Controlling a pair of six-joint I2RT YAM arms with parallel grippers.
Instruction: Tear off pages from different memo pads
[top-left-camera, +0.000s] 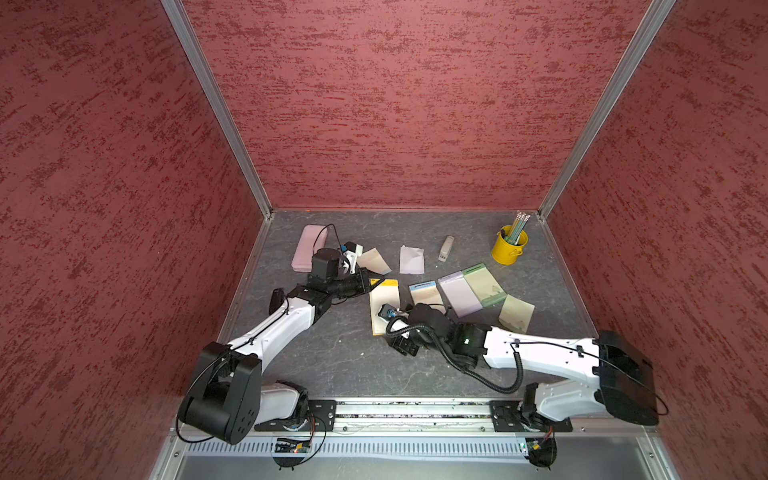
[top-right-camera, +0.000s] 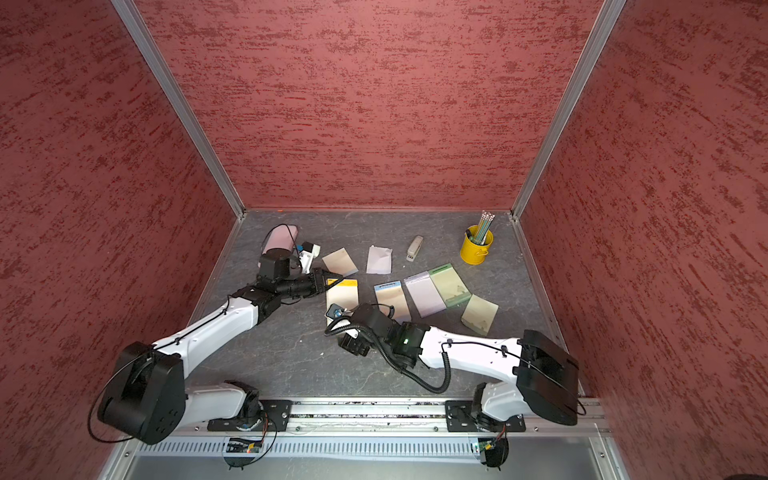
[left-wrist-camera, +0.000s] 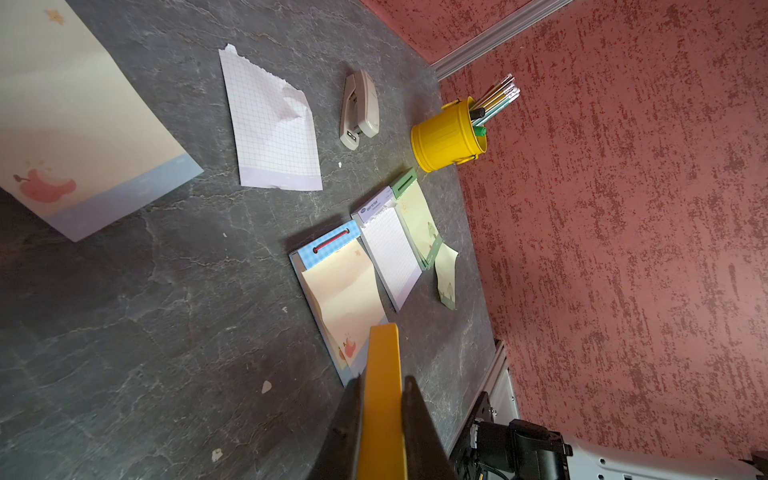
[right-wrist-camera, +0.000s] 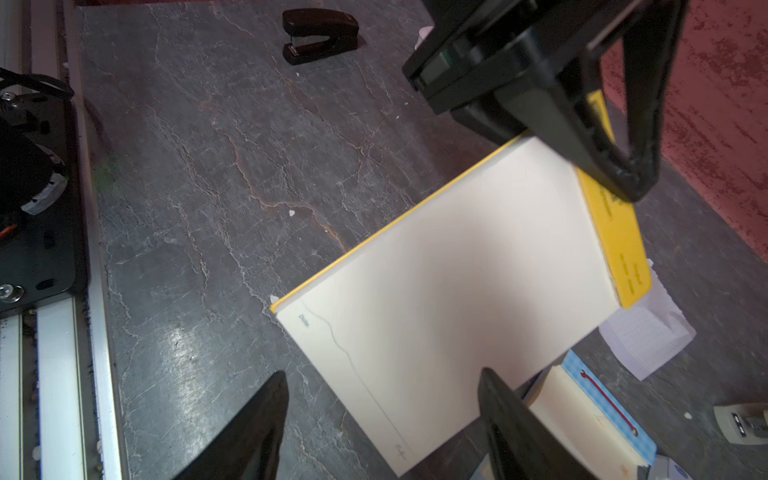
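Note:
A white memo pad with a yellow binding (right-wrist-camera: 456, 296) is held raised off the table by my left gripper, which is shut on its yellow edge. In the right wrist view its blank page faces the camera. My right gripper stands open by the pad's lower edge, with its dark fingers (right-wrist-camera: 248, 428) spread and the page beyond them. On the table lie a blue-bound cream pad (left-wrist-camera: 344, 296), a lilac pad (left-wrist-camera: 389, 244) and a green pad (left-wrist-camera: 416, 214). Loose sheets include a cream one (left-wrist-camera: 88, 112), a white grid one (left-wrist-camera: 272, 128) and a green one (left-wrist-camera: 446, 276).
A beige stapler (left-wrist-camera: 360, 108) and a yellow bucket of pencils (left-wrist-camera: 446, 137) stand toward the back. The pink case (top-left-camera: 309, 248) lies at the back left, and a black stapler (right-wrist-camera: 320, 36) is at the left. The table's front left is clear.

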